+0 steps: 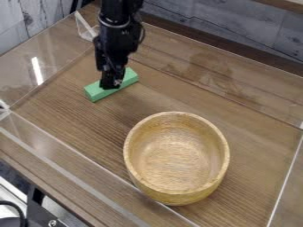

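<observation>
A green rectangular block (112, 84) lies flat on the wooden surface in the upper left half of the camera view. The dark gripper (101, 66) hangs over its middle, pointing down, with its fingers apart. Whether the fingertips touch the block is unclear. A large, empty, light wooden bowl (176, 158) stands in the lower right.
The wooden table (236, 62) is bare to the right of the block and above the bowl. A dark cable (10, 209) shows at the bottom left corner, beside the table's edge.
</observation>
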